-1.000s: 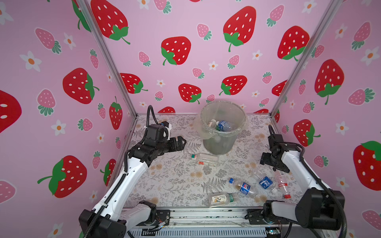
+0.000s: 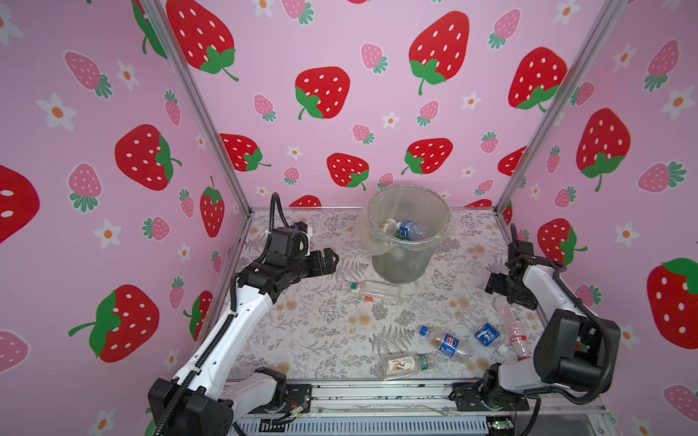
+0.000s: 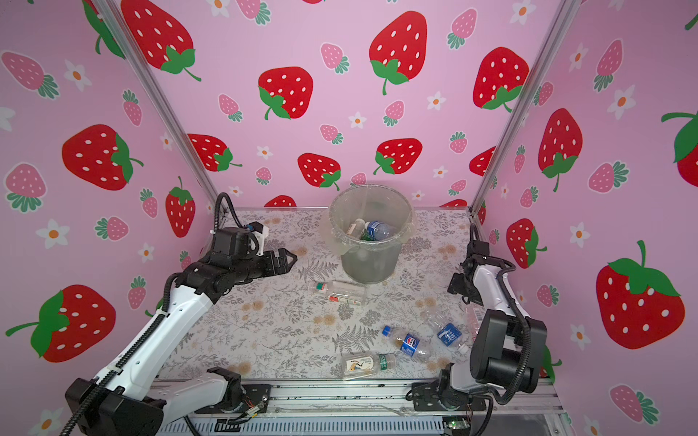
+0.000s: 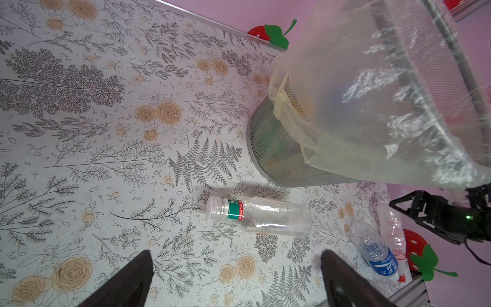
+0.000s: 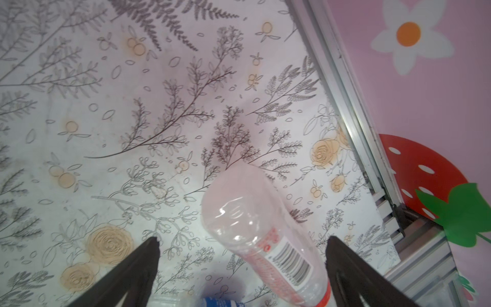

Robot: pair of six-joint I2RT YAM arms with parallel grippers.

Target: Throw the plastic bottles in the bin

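The lined mesh bin (image 2: 403,261) at the back centre holds several bottles (image 2: 410,231). On the table lie a clear bottle (image 4: 266,217) left-front of the bin, a label bottle (image 2: 403,365) at the front edge, and at right a blue-cap bottle (image 2: 445,343), a blue-label bottle (image 2: 485,332) and a pink-label bottle (image 5: 260,235). My open left gripper (image 2: 324,261) hangs left of the bin, above and left of the clear bottle. My open right gripper (image 2: 509,289) hovers over the pink-label bottle by the right wall, with nothing between its fingers.
The table (image 2: 298,334) is clear at its left. Strawberry-patterned walls close in the back and both sides, with metal rails along the edges. The right gripper is close to the right wall.
My right arm has shifted right and slightly up, toward the right wall, and its elbow has moved. The left arm and the bottles are nearly unchanged.
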